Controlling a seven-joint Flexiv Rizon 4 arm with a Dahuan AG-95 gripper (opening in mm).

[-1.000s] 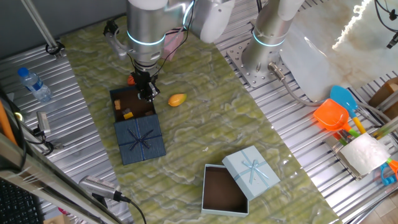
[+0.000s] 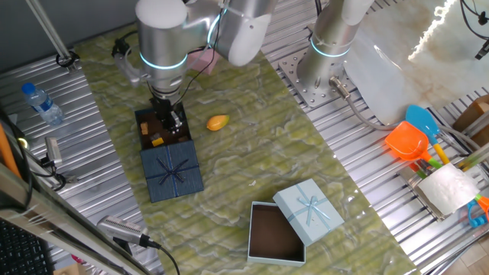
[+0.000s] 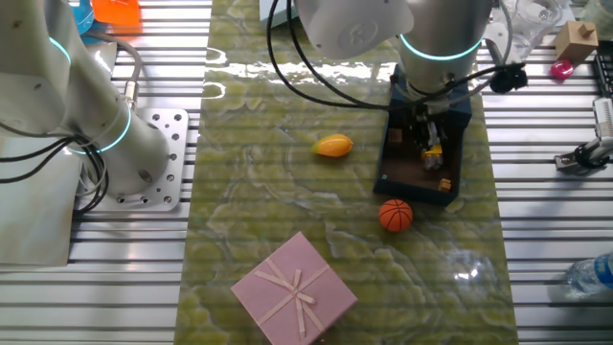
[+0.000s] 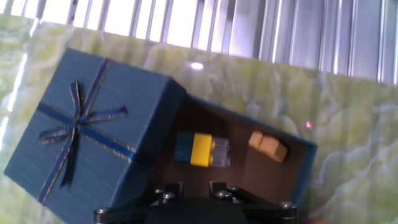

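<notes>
In the wrist view my gripper is above the open part of a dark blue box (image 4: 308,171). Its fingertips stand apart, with nothing visible between them. Inside the box, a little beyond the fingertips, lies a block piece in dark green, yellow and clear grey (image 4: 201,150). A small orange-brown wooden piece (image 4: 268,146) sits further right in the same box. The bow-topped blue lid (image 4: 59,118) covers the box's other end. From exterior view 1, the gripper (image 2: 176,124) appears over the box's right side.
A yellow-orange fruit (image 3: 333,146) and a small basketball (image 3: 395,216) lie outside the box. There is also a pink box (image 3: 294,289). An open pale blue box (image 2: 275,233) has its lid (image 2: 309,211) leaning on it. Green cloth (image 2: 252,164) between them is clear.
The arm has moved left in exterior view 1, carrying the gripper from beside the blue box's right edge to over its opening. The boxes and loose objects have stayed put.
</notes>
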